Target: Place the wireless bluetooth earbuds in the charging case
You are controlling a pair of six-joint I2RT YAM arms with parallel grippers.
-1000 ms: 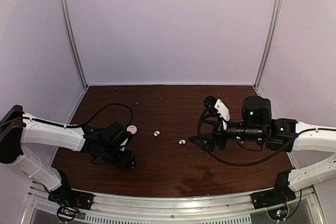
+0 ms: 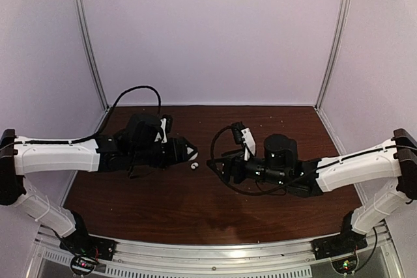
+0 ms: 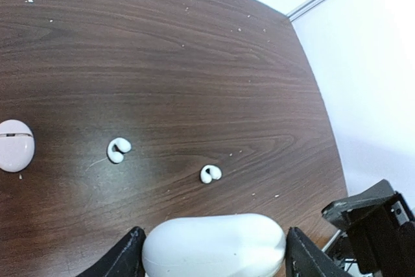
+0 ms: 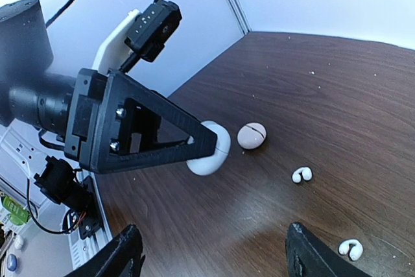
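My left gripper is shut on the white charging case, lifted above the table; it also shows at the tip of the left arm in the right wrist view [image 4: 211,154]. My right gripper is open with nothing between its fingers, facing the left one from the right in the top view. Two white earbuds lie on the table: one [image 3: 118,150] nearer the middle, the other [image 3: 210,173] further left in the left wrist view. In the top view one earbud [image 2: 194,166] shows between the grippers.
A pale pink oval object [image 4: 251,135] with a seam lies on the table [image 3: 162,63] beside the earbuds. White walls edge the table at back and sides. The back of the table is clear.
My left gripper has risen and moved toward the middle with the white case. My right gripper has moved left toward it, and the two are now closer together.
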